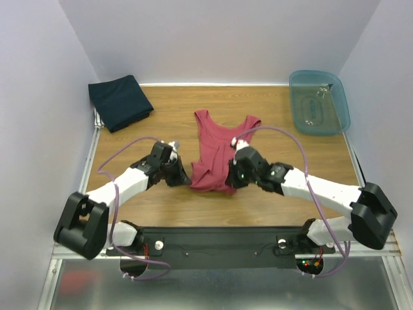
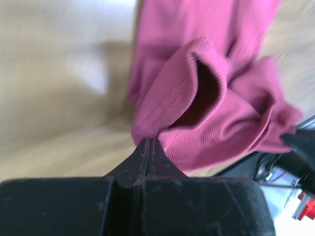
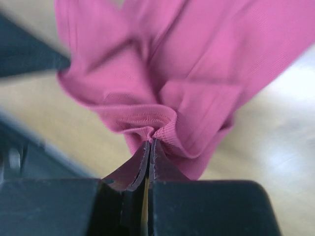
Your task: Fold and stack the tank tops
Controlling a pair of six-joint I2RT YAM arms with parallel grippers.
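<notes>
A magenta tank top [image 1: 216,148] lies in the middle of the wooden table, straps spread toward the back, its lower part bunched and folded. My left gripper [image 1: 187,181] is shut at the lower left corner of that bunched fabric; in the left wrist view its fingertips meet at a folded edge [image 2: 167,98]. My right gripper [image 1: 232,182] is shut at the lower right, fingertips [image 3: 156,150] at a crumpled hem. Both pinch the cloth.
A dark folded cloth [image 1: 120,103] lies at the back left. A teal plastic bin [image 1: 319,103] stands at the back right. The table's sides and front are mostly clear.
</notes>
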